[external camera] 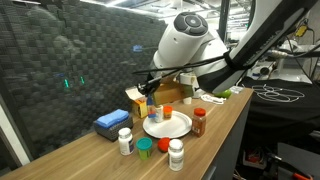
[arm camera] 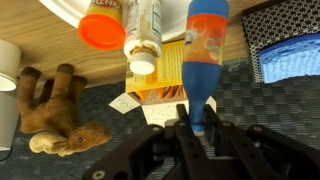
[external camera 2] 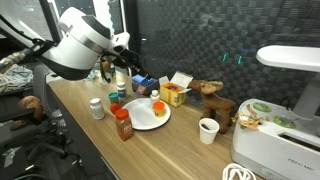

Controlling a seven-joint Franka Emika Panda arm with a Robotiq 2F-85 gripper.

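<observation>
A blue bottle-shaped item with an orange-red patch [arm camera: 208,45] rises from between the fingers in the wrist view. My gripper is shut on its narrow blue end. From the first exterior view, the gripper [external camera: 151,84] is above the far side of the white plate [external camera: 180,128], with a bit of blue showing below it. A small white-capped bottle [arm camera: 143,45] and an orange-topped container [arm camera: 101,27] stand close by, on or at the plate. The arm partly hides the held item outside.
A yellow box [external camera 2: 176,90] and a brown toy animal [external camera 2: 213,108] stand near the plate. The blue container [external camera: 113,123], several jars and a red ball [external camera: 163,145] are around it. Bare wood shows at the table's near left [external camera: 90,165].
</observation>
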